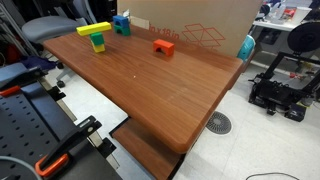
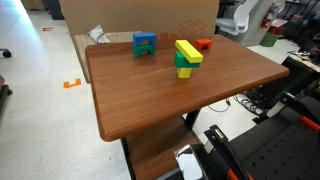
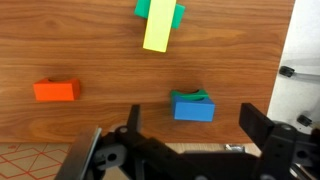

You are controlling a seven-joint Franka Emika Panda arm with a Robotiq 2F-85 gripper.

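My gripper is open, seen from above the table in the wrist view, with no object held between its fingers. Below the gap lies a blue block (image 3: 193, 110) resting on a green piece (image 3: 188, 95); exterior view 2 shows the same blue block (image 2: 145, 37) on top of the green one (image 2: 145, 48). A second stack has a long yellow block (image 2: 188, 50) across a green piece (image 2: 187, 62), over a smaller yellow block (image 2: 184, 73). Apart from both stacks, a red-orange block (image 1: 164, 47) sits alone, left of the fingers in the wrist view (image 3: 57, 90).
The wooden table (image 1: 165, 90) is bare over its near and right part in exterior view 1. A large cardboard panel (image 1: 205, 22) with red line markings stands along one side. Black equipment with red edges (image 1: 55, 160) borders the table's other side.
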